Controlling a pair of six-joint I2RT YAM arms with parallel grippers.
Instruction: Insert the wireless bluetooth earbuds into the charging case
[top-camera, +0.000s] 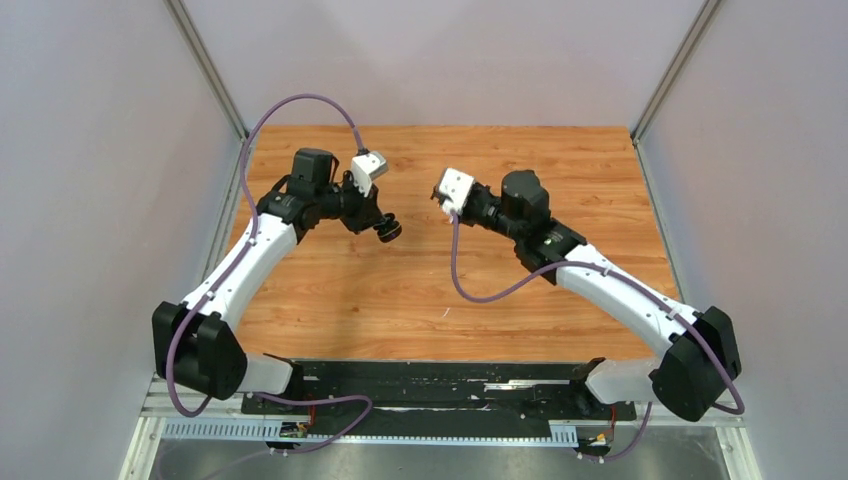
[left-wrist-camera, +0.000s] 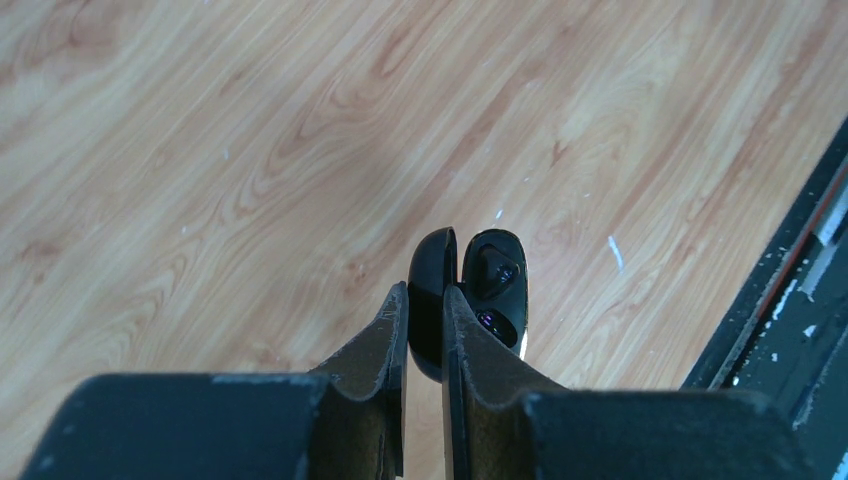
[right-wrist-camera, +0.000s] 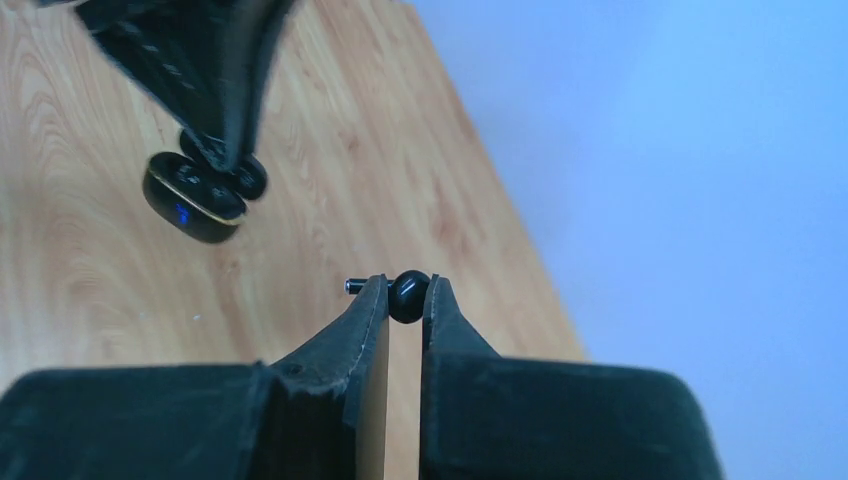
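Observation:
My left gripper is shut on the black charging case (left-wrist-camera: 492, 280), whose lid stands open; it hangs over the wooden table, also visible in the top view (top-camera: 389, 229). In the right wrist view the case (right-wrist-camera: 193, 196) shows a small blue light, beside the blurred left gripper. My right gripper is shut on a black earbud (right-wrist-camera: 408, 298), its short stem pointing left toward the case, a little below and right of it and apart from it.
The wooden table (top-camera: 450, 330) is mostly bare, with a small white scrap on it. Pale walls border its sides and back. A dark rail strip runs along the front edge.

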